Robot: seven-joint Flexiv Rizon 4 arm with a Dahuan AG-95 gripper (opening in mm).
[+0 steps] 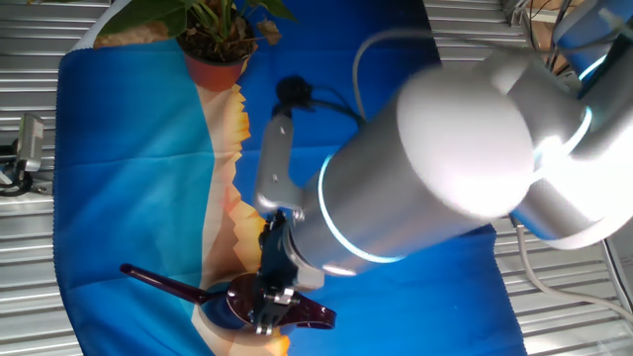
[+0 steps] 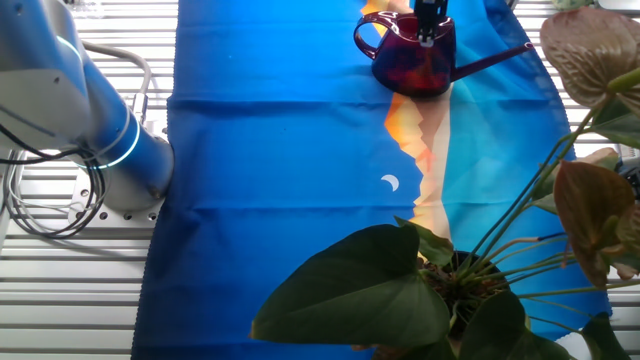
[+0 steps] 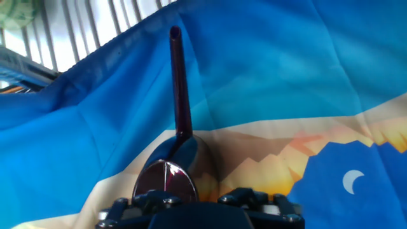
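A dark purple watering can (image 1: 239, 290) stands upright on the printed cloth, its long spout pointing left in exterior view 1. My gripper (image 1: 274, 312) is over the can's top, toward the handle side, and stands open. In exterior view 2 the can (image 2: 408, 68) is at the far edge, its loop handle on the left and spout on the right, with the gripper (image 2: 430, 24) reaching down at its top. The wrist view shows the can's lid (image 3: 166, 180) and spout ahead of the spread fingers (image 3: 257, 200). Whether the fingers touch the handle is hidden.
A potted plant (image 1: 212, 73) stands at the cloth's far end, its broad leaves (image 2: 350, 290) covering the front of exterior view 2. The blue cloth (image 2: 270, 150) between arm base and plant is clear. Slatted metal table (image 1: 28, 267) surrounds the cloth.
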